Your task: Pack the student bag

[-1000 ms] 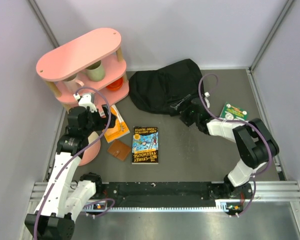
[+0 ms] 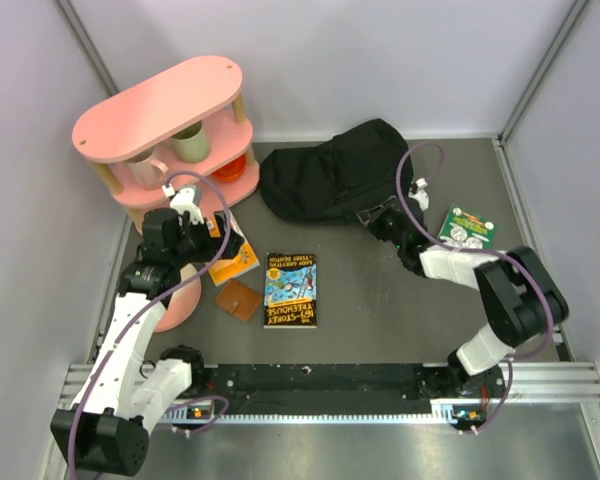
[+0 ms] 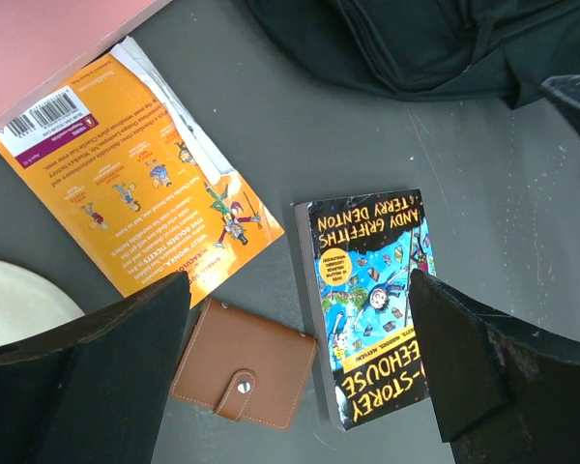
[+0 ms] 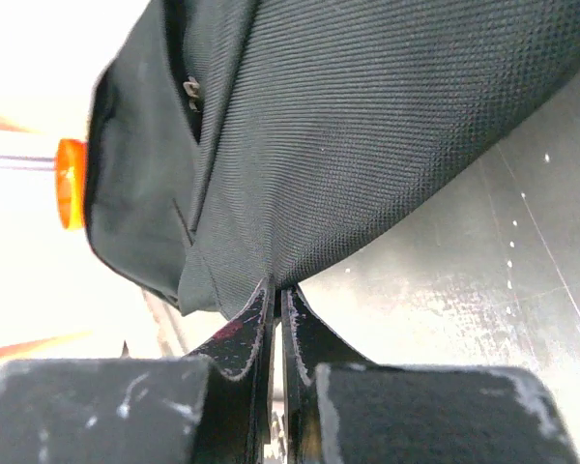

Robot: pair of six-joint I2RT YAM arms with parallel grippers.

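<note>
The black bag (image 2: 325, 175) lies slumped at the back middle of the table. My right gripper is shut on the bag's near edge, with a pinch of black fabric (image 4: 367, 164) at its fingertips. Wide apart stand the fingers of my left gripper, above the brown wallet (image 3: 244, 365) and the treehouse book (image 3: 372, 300), touching neither. An orange book (image 3: 135, 174) lies at the foot of the pink shelf. A green book (image 2: 467, 228) is at the right, partly behind the right arm.
The pink shelf (image 2: 165, 105) at the back left carries a pink mug (image 2: 147, 170), a green mug (image 2: 190, 145) and an orange bowl (image 2: 230, 170). A round plate (image 3: 19, 304) lies left of the wallet. The table's middle right is bare.
The right gripper's fingers have closed on the bag's near edge, and the bag's right side has shifted slightly rightward. My left gripper has moved slightly, still open.
</note>
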